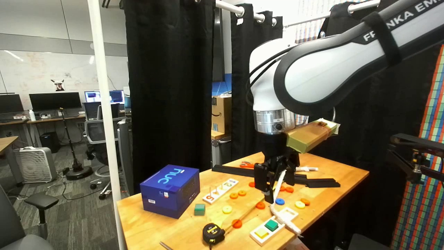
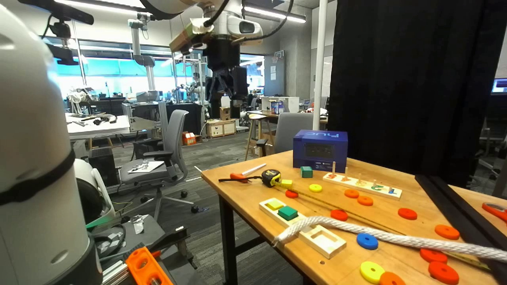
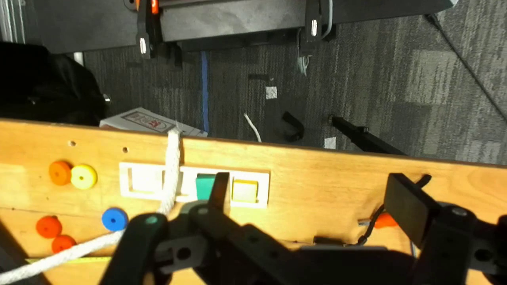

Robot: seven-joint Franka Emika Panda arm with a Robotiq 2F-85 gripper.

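Observation:
My gripper is open and empty, its two fingers (image 3: 411, 209) wide apart in the wrist view. It hangs well above the table in exterior view 2, its fingers (image 2: 240, 83) pointing down. A white rope (image 2: 332, 222) crosses the table and lies over a pale wooden shape tray (image 2: 336, 249), its frayed end beyond the tray's edge. In that tray sit a yellow block (image 2: 275, 204) and a green block (image 2: 287, 212). From exterior view 1 the gripper (image 1: 276, 183) overlaps part of the rope (image 1: 279, 187); the wrist view shows the rope outside the fingers.
A blue box (image 1: 169, 191) stands at one end, near a green cube (image 1: 199, 209) and a numbered peg board (image 1: 216, 192). The tape measure (image 1: 213, 233) has its blade out. Several coloured rings, including a blue ring (image 2: 367, 240), lie scattered. Black strips (image 2: 442, 204) cross the table.

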